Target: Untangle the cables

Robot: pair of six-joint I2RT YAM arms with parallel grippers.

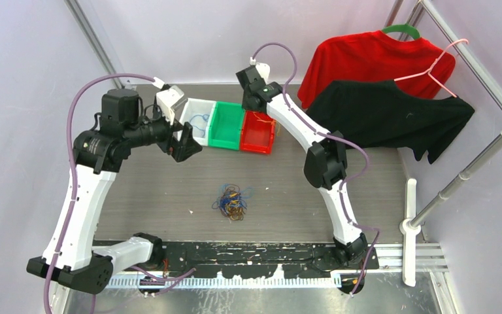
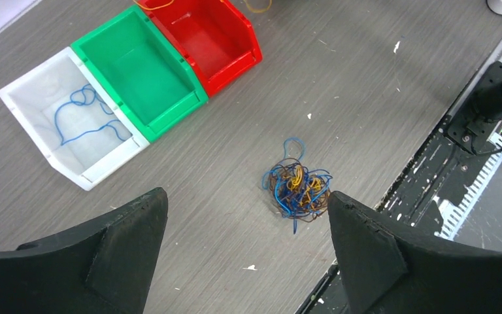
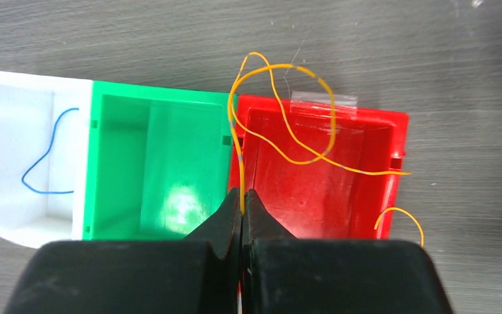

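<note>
An orange-yellow cable (image 3: 332, 124) hangs in loops from my right gripper, which is shut on it over the border of the green and red bins. Most of its loops lie above the red bin (image 3: 395, 134); one curved piece shows past that bin's right wall. My left gripper stands open and empty, high over the table left of the tangle. Blue, brown and yellow cables form a tangled heap (image 2: 297, 186) on the table. A single blue cable (image 2: 82, 134) lies loosely in the white bin (image 2: 19, 108).
The green bin (image 2: 170, 114) is empty, joined between the white and red ones. At the right hang a red shirt (image 1: 366, 62) and a black shirt (image 1: 392, 114) on a rack (image 1: 457, 180). Bare table surrounds the heap.
</note>
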